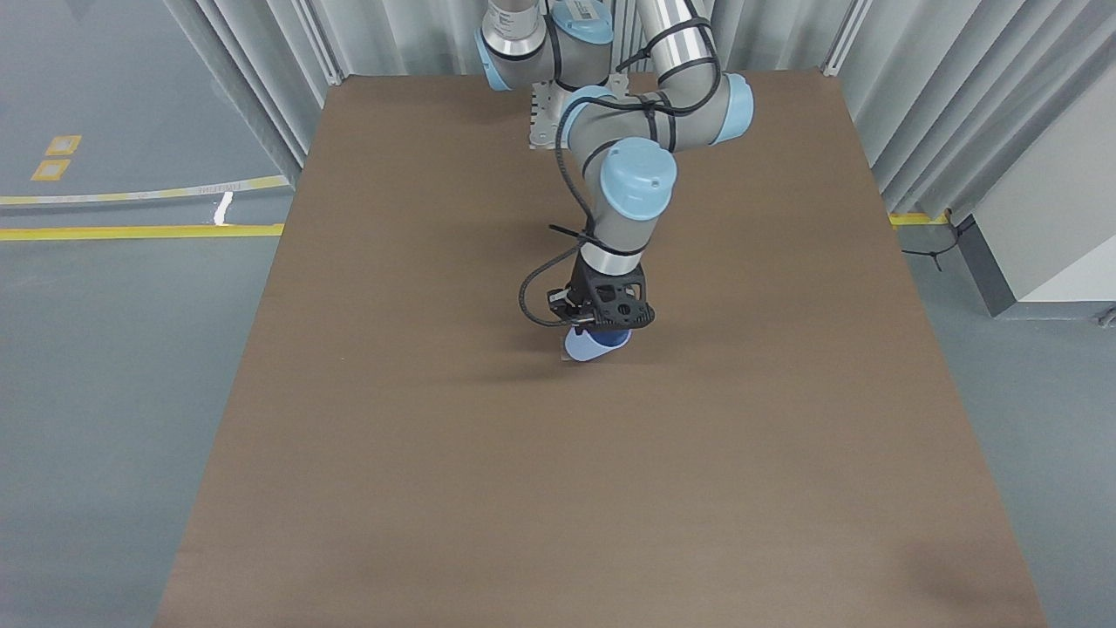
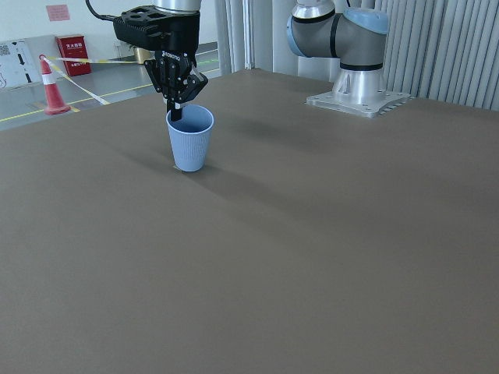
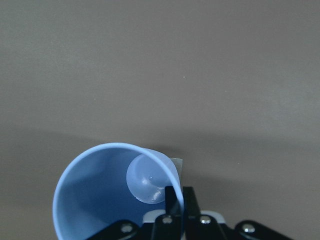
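A light blue ribbed plastic cup (image 1: 588, 349) (image 2: 189, 144) (image 3: 85, 190) stands upright at the small grey patch on the brown table (image 1: 596, 471), under my wrist. My gripper (image 2: 175, 109) is shut on the cup's rim, with one black finger inside the cup and the other outside, as the wrist view shows. In the front view the fingers are hidden behind the wrist housing and most of the cup is covered.
The robot's base (image 2: 359, 101) on its mounting plate sits at the back of the table. The rest of the tabletop is clear. Curtains line the back, beyond the table edge.
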